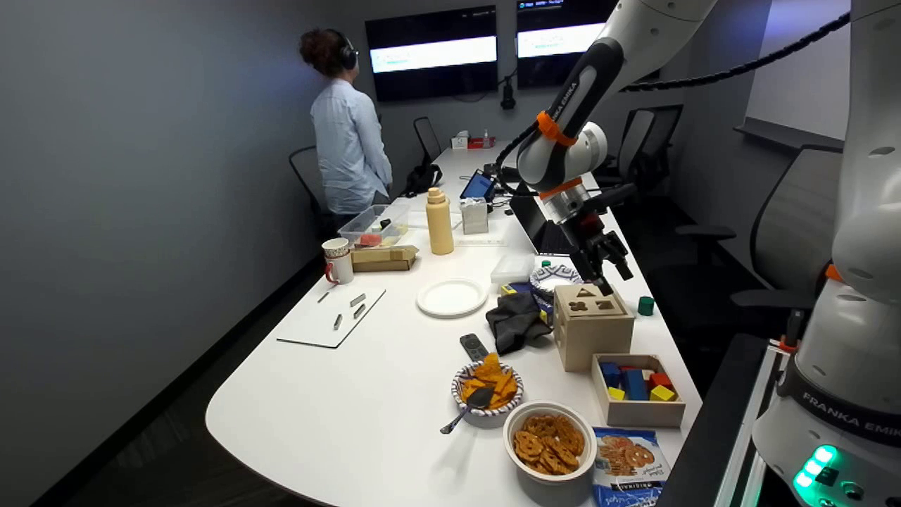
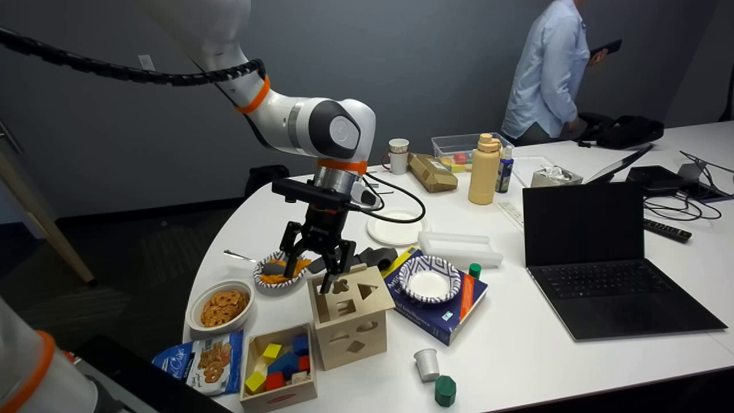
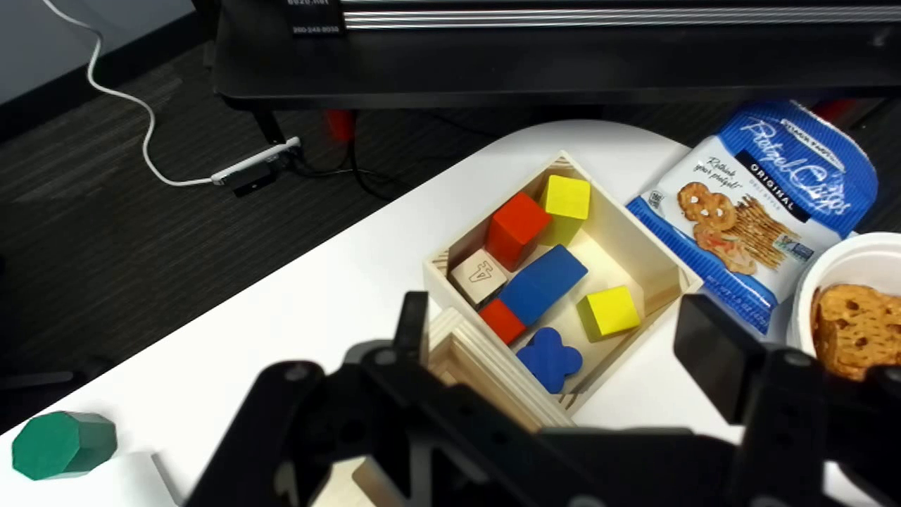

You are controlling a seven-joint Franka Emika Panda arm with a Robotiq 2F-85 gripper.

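Note:
My gripper is open, its two dark fingers wide apart with nothing held between them. In exterior view 2 the gripper [image 2: 304, 276] hangs just above the wooden shape-sorter box [image 2: 354, 337], whose top and side have cut-out holes. Beside that box stands an open wooden tray [image 2: 313, 389] of coloured blocks. In the wrist view the tray shows a red block [image 3: 517, 228], a yellow block [image 3: 609, 313], a long blue block [image 3: 543, 283], a blue flower-shaped block [image 3: 549, 359] and a pale block marked 4 [image 3: 479, 276]. Only part of the sorter box shows below the fingers there.
A pretzel bag [image 1: 633, 469], a pretzel bowl [image 1: 549, 443] and a chip bowl [image 1: 460, 390] with a spoon lie near the tray. A green block [image 2: 445, 391] and small cup [image 2: 426, 365] sit by the edge. Books [image 2: 447, 323] and a laptop [image 2: 619, 292] stand beyond. The table's front left is clear.

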